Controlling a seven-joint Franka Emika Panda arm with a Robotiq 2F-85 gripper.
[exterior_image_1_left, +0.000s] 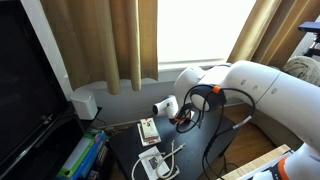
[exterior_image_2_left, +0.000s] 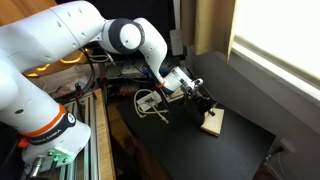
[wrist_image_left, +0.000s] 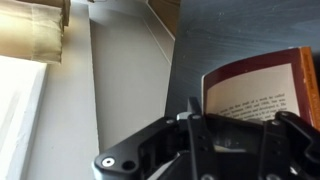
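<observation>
An open book or booklet (wrist_image_left: 258, 92) with a printed page and red-brown edging lies on the dark table in the wrist view. What looks like the same book (exterior_image_2_left: 213, 121) is near the window-side edge in exterior view 2, and the book (exterior_image_1_left: 148, 130) is under the arm, at the gripper, in exterior view 1. My gripper is at the book's near edge in the wrist view, shut, with nothing visible between its fingers. The gripper (exterior_image_2_left: 204, 103) sits just behind the book in exterior view 2; whether it touches the book cannot be told.
A white cable (exterior_image_1_left: 172, 162) is loosely coiled on the table beside a white box-like item (exterior_image_1_left: 153, 163). Curtains (exterior_image_1_left: 105, 40) and the wall run along the window side. The dark table (exterior_image_2_left: 235, 150) is bare in front of the book in exterior view 2.
</observation>
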